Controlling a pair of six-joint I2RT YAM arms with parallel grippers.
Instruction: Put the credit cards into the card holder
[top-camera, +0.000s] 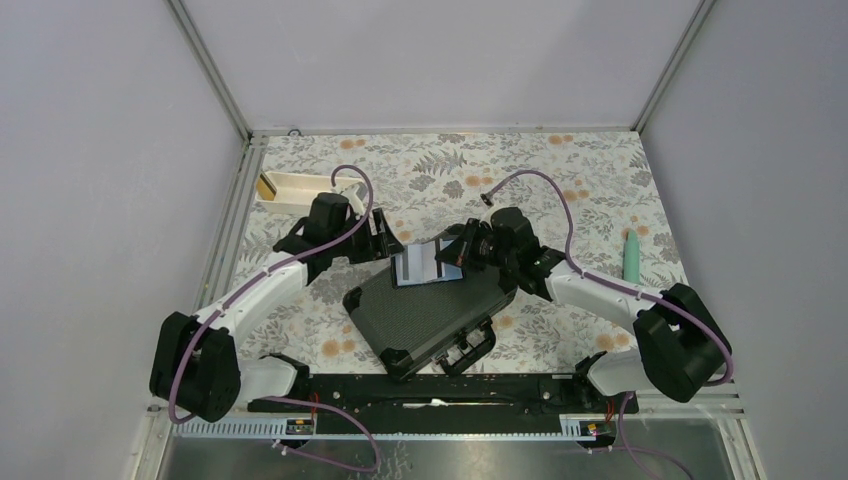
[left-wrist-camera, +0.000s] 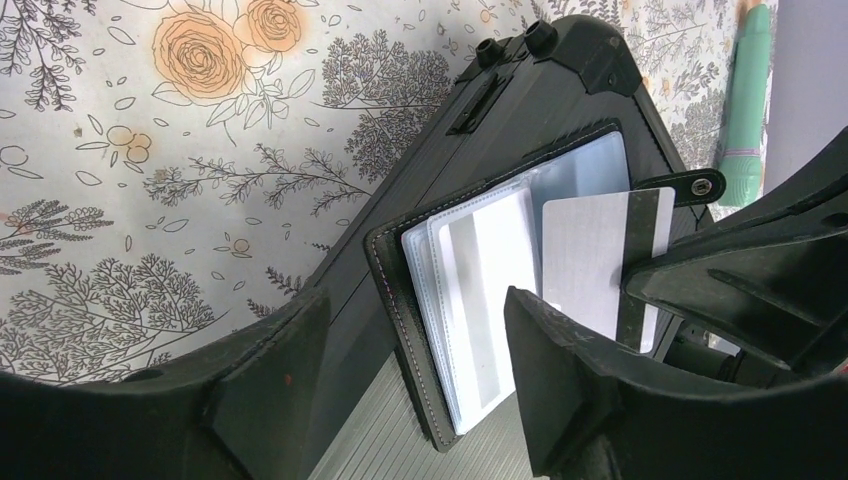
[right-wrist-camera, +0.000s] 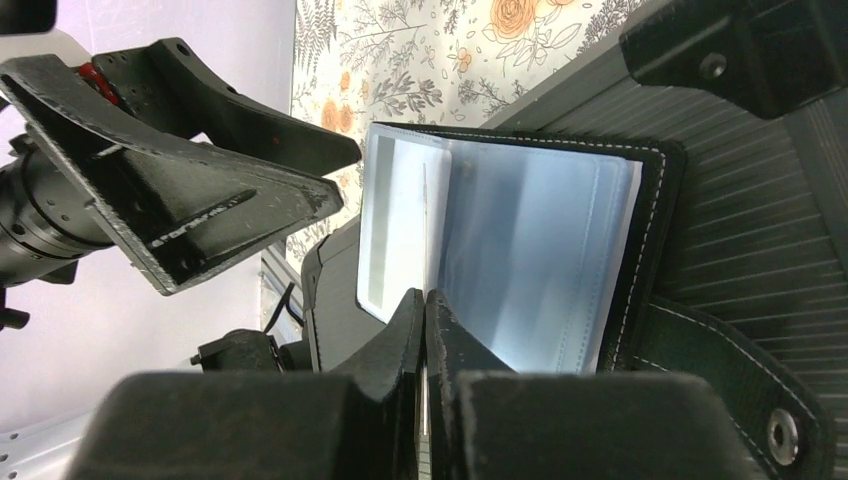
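Note:
A white credit card with a dark stripe (left-wrist-camera: 590, 250) is pinched at its striped end by my right gripper. Edge-on in the right wrist view, the card stands above the opened card holder. That card holder (right-wrist-camera: 530, 230) has a black stitched cover and clear bluish sleeves, and lies on the case. Another striped white card (left-wrist-camera: 485, 290) shows inside its left sleeve. Beside the holder's left end, my left gripper is open, with nothing gripped between its fingers.
Under the holder is a dark hard case (top-camera: 415, 325) with its handle toward the front. A white box (top-camera: 300, 188) stands at the back left, and a green tube (top-camera: 631, 258) lies at the right. Patterned table is free behind the case.

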